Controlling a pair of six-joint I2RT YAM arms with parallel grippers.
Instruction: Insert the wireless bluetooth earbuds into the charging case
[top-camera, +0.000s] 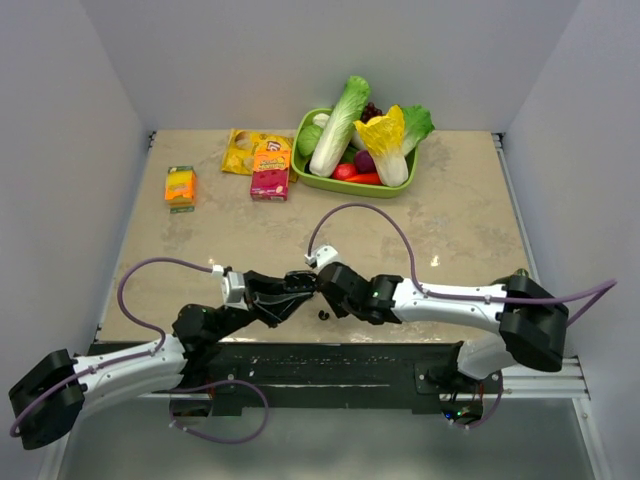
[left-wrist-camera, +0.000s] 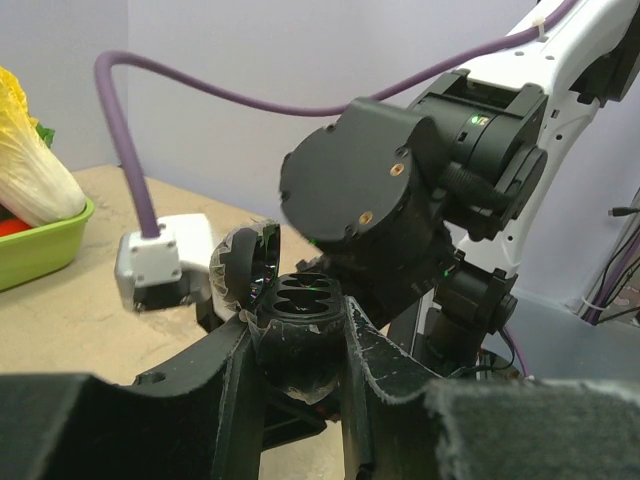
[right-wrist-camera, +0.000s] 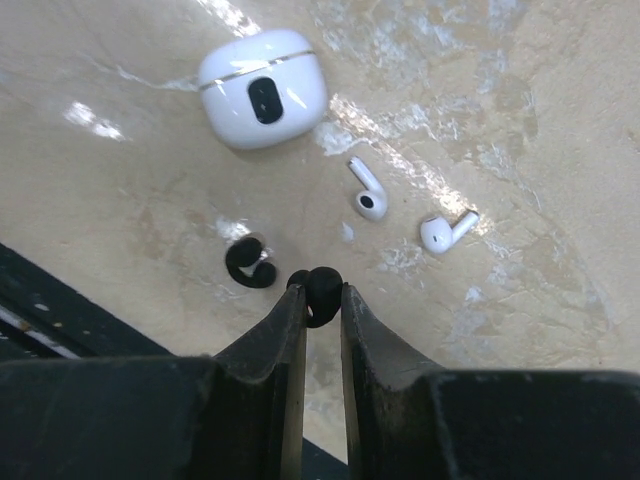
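My left gripper is shut on an open black charging case (left-wrist-camera: 300, 310), lid up, held above the table near its front middle. My right gripper is shut on a small black earbud (right-wrist-camera: 322, 290), pointing down just beside the case in the top view. On the table below lie another black earbud piece (right-wrist-camera: 250, 262), a closed white case (right-wrist-camera: 263, 90) and two white earbuds, one (right-wrist-camera: 368, 195) left of the other (right-wrist-camera: 440, 233).
A green basket (top-camera: 350, 182) of vegetables stands at the back, with snack boxes (top-camera: 270, 178) to its left. The middle of the table (top-camera: 220, 230) is clear. A dark front edge runs below the grippers.
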